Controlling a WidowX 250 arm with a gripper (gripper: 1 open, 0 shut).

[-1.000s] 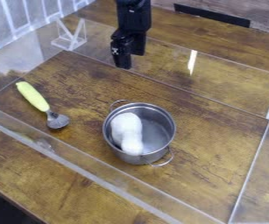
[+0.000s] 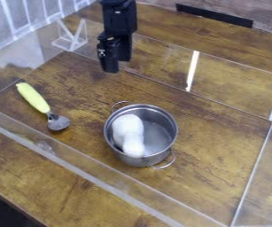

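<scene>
A steel pot with two wire handles stands on the wooden surface, with a white elongated object lying inside it. To its left lies a utensil with a pale yellow-green handle and a round metal head. My black gripper is at the upper middle, above and behind the pot, open, with nothing seen between its fingers.
Clear plastic walls border the work area on several sides. A thin white strip shows at the upper right. The wood around the pot and at the right is largely free.
My gripper has shifted slightly left and a little downward. The pot, the white object and the utensil have not moved.
</scene>
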